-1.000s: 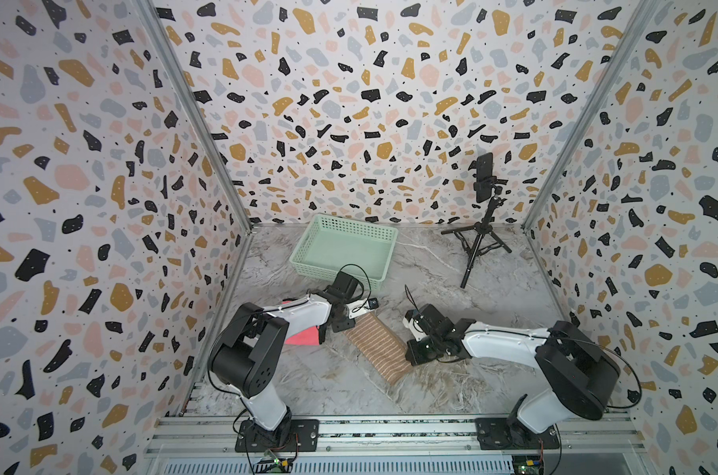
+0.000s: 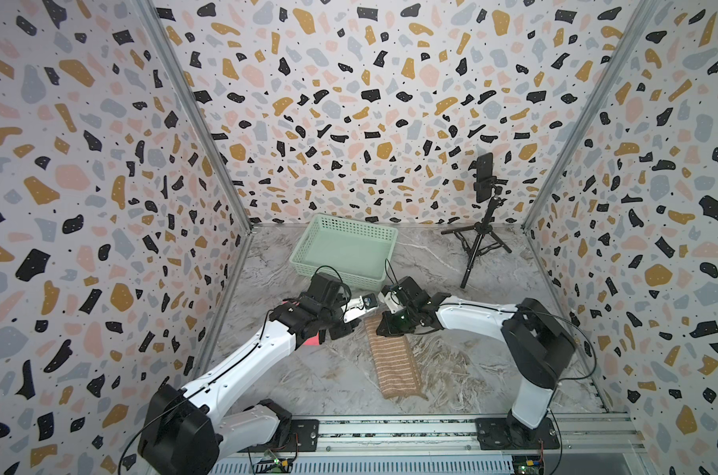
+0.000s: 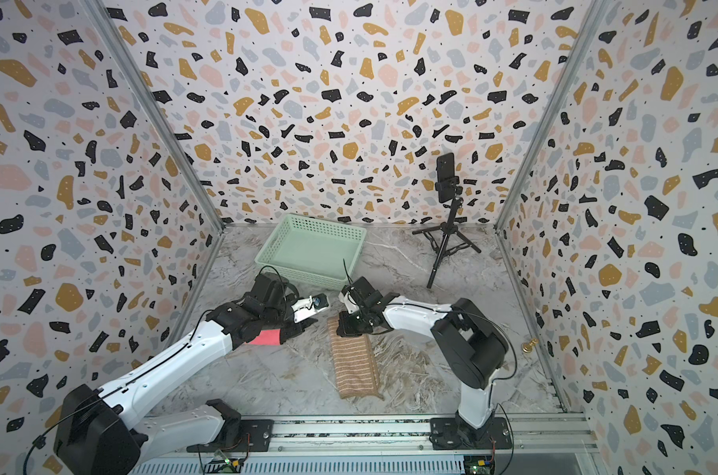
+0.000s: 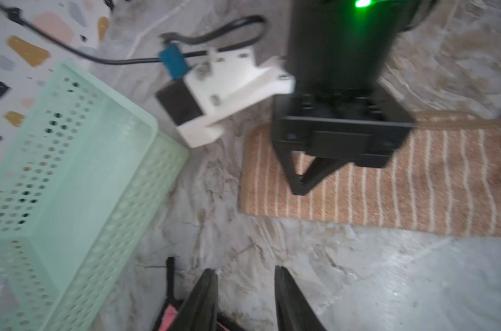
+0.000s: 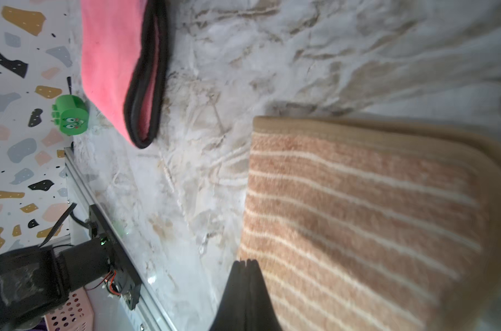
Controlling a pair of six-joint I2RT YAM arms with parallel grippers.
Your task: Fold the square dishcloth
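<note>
The striped tan dishcloth lies folded into a long strip on the marble table, running front to back. My right gripper is shut over the cloth's back part, with nothing visible between its fingers. My left gripper hangs left of the cloth's back end, part open and empty, over bare table.
A mint basket stands at the back left, a folded pink cloth with black edging lies left, partly under my left arm. A black tripod stands back right. The front left and right table are clear.
My left gripper has left the cloth and moved left. My right gripper has moved back and left over the cloth, which now lies straighter front to back than a second ago.
</note>
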